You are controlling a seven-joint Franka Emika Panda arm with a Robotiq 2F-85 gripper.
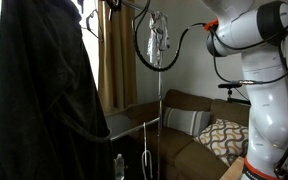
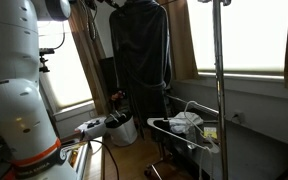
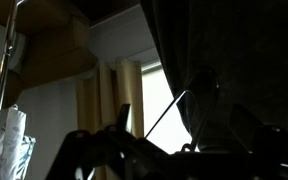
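Observation:
A long black garment (image 1: 44,90) hangs at the left of exterior view 1. It also hangs near the window in exterior view 2 and fills the upper right of the wrist view as dark cloth (image 3: 234,50). My gripper is open, its dark fingers spread apart low in the wrist view. Between and beyond them shows a thin, pale bent wire (image 3: 166,114), perhaps part of a hanger, against the dark cloth and bright window. Whether it touches a finger is unclear. In exterior view 1 the hand is mostly cut off at the top.
A metal rack post (image 2: 221,90) stands beside a shelf (image 2: 174,128) holding white items. White hangers (image 1: 157,35) hang on the rack. A brown sofa (image 1: 189,155) with cushions is behind. A curtain (image 1: 117,60) hangs by the window.

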